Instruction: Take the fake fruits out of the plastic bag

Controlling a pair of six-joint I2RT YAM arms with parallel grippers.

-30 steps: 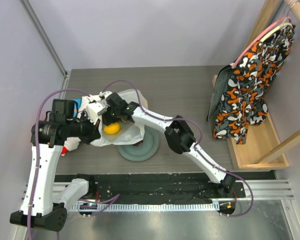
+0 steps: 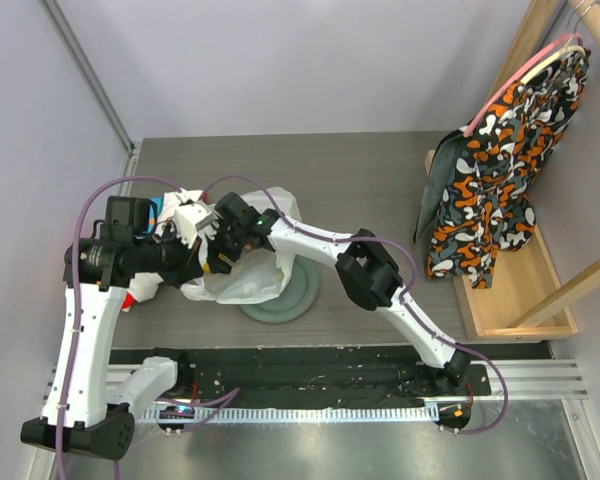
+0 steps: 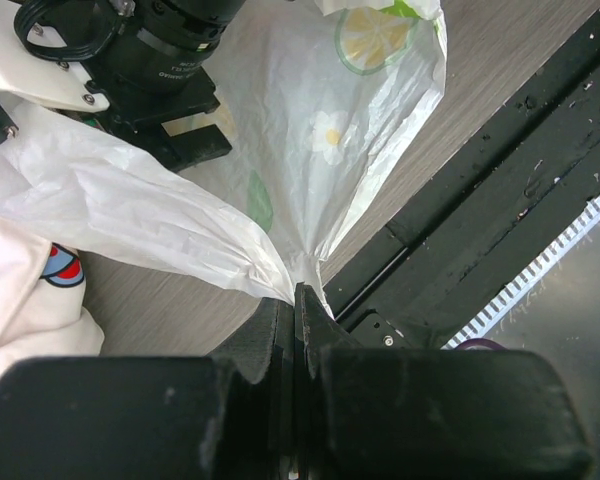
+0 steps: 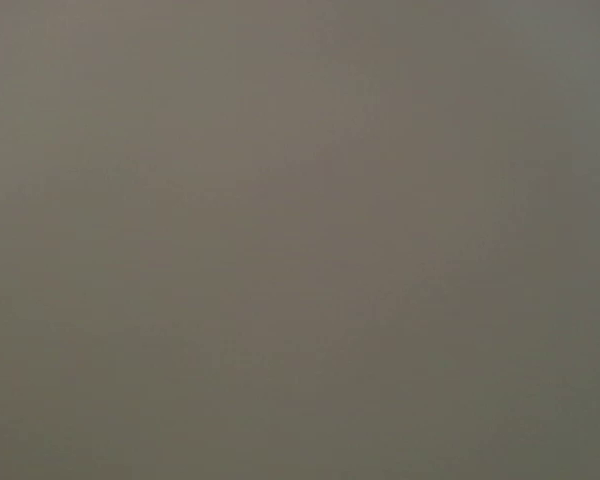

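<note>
A white printed plastic bag (image 2: 252,285) lies spread with its mouth toward the left, partly over the plate. My left gripper is shut on the bag's edge, pulling the film taut in the left wrist view. Inside the bag's mouth reaches my right gripper (image 2: 218,258), its dark fingers (image 3: 202,148) apart. A bit of a yellow fruit (image 2: 226,263) shows by those fingers; the rest of it is covered. Only a grey-brown blur fills the right wrist view, so contact with the fruit cannot be judged.
A grey-green plate (image 2: 290,305) sits under the bag's right side. White cloth (image 3: 30,290) with a coloured print lies to the left. At the far right stands a wooden rack with camouflage clothing (image 2: 490,175). Behind the bag the table (image 2: 340,170) is clear.
My right gripper has shifted forward over the yellow fruit, which was in plain view earlier. The bag has spread further over the plate, hiding the red thing there. The left arm is still.
</note>
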